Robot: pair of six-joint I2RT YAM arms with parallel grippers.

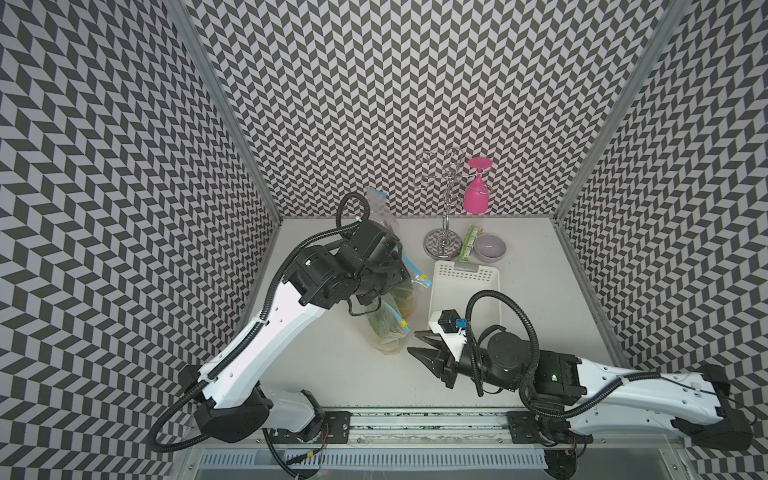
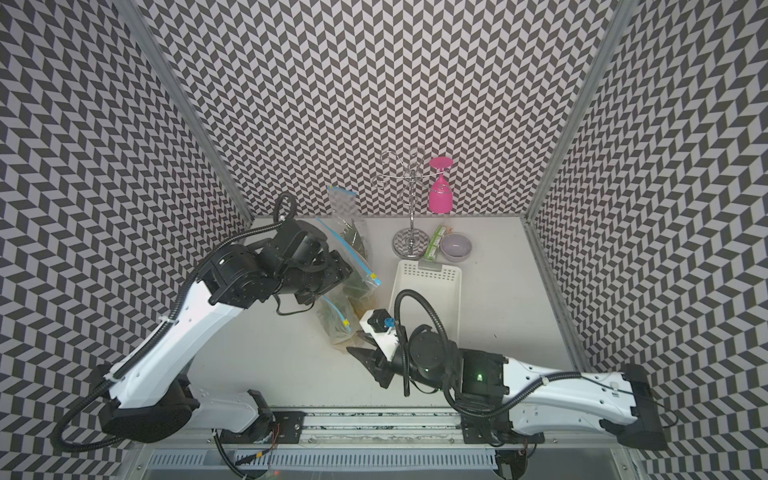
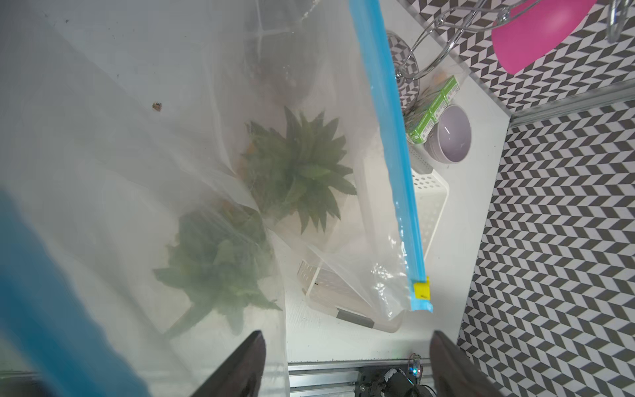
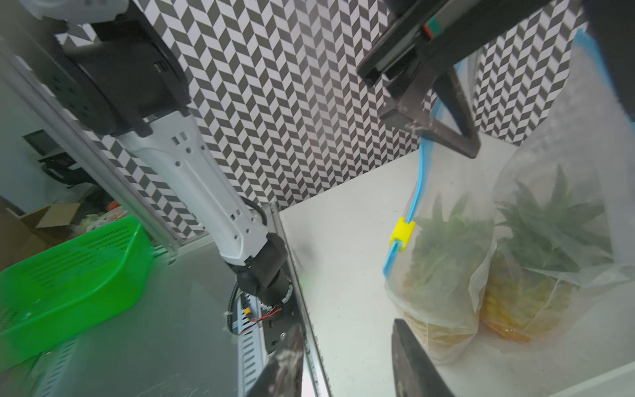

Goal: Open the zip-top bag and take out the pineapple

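Note:
Clear zip bags with blue seals stand close together. The front bag (image 4: 443,264) and the middle bag (image 4: 529,278) each hold a pineapple; the leaves of the front pineapple (image 3: 225,261) and the middle pineapple (image 3: 297,168) show through the plastic. A yellow slider (image 4: 402,231) sits on the front seal. Over the bags' upper edges hangs my left gripper, its fingers apart and the front seal running close by them; whether plastic lies between is unclear. My right gripper (image 1: 424,348), empty and open, points at the front bag from the right.
A white basket (image 2: 460,300) lies behind the right arm. Farther back are a metal stand (image 1: 444,240), a green box (image 1: 469,242), a purple bowl (image 1: 490,248) and a pink glass (image 1: 476,196). Another bag (image 2: 348,209) stands behind. The front table is clear.

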